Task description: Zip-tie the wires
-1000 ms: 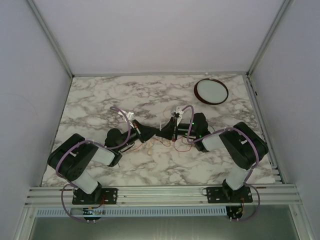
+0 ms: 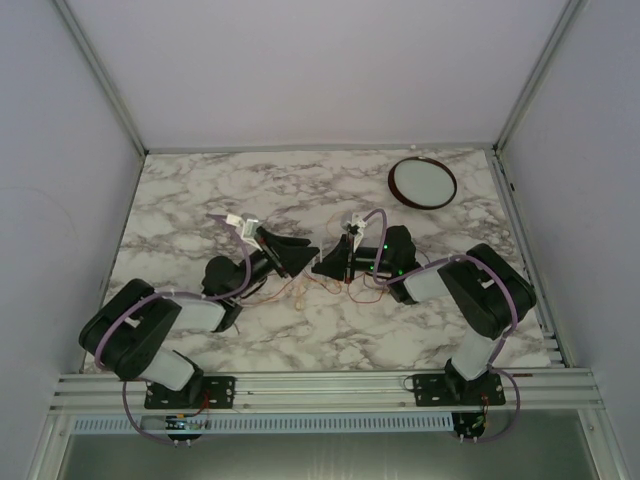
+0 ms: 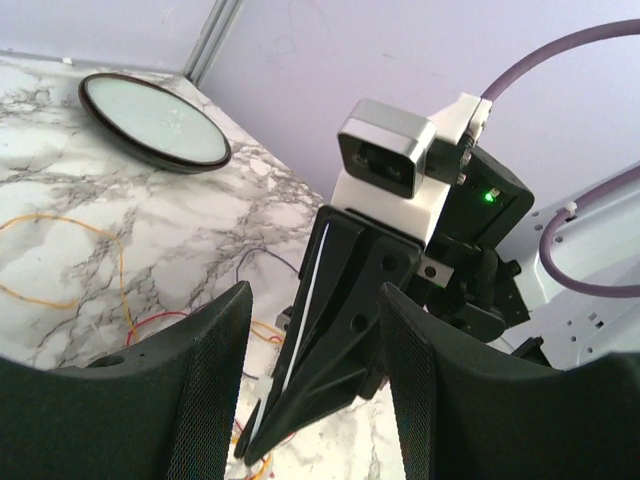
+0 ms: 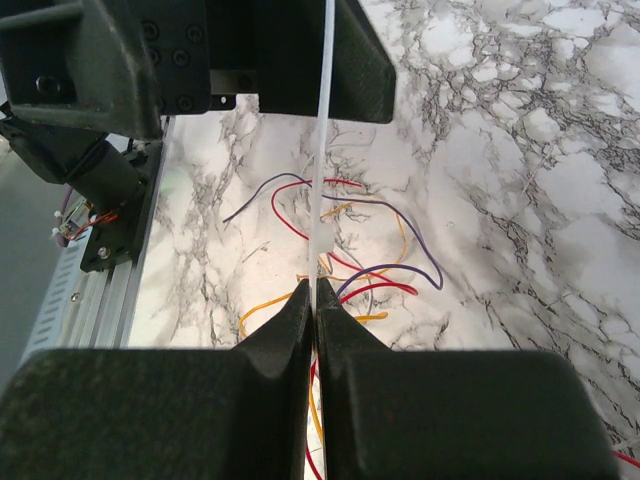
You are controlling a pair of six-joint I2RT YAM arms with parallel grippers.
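Observation:
My right gripper is shut on a thin white zip tie (image 4: 322, 150), which rises from between its fingertips past my left gripper's black fingers (image 4: 345, 75). In the left wrist view the zip tie (image 3: 305, 308) runs along the right gripper's dark fingers (image 3: 325, 385). My left gripper stands open, its fingers spread on either side of the right gripper in that view, with nothing gripped. Purple (image 4: 405, 225), red (image 4: 280, 207) and yellow (image 4: 265, 304) wires lie loosely on the marble table below. Where the wires pass behind the right fingers is hidden.
A round white dish with a dark rim (image 2: 423, 183) lies at the back right. The two gripper tips are close together at the table's middle. Bare marble (image 2: 200, 185) stretches across the back left.
My left gripper has opened and drawn back slightly to the left, away from the right gripper's tip. The right arm has stayed where it was.

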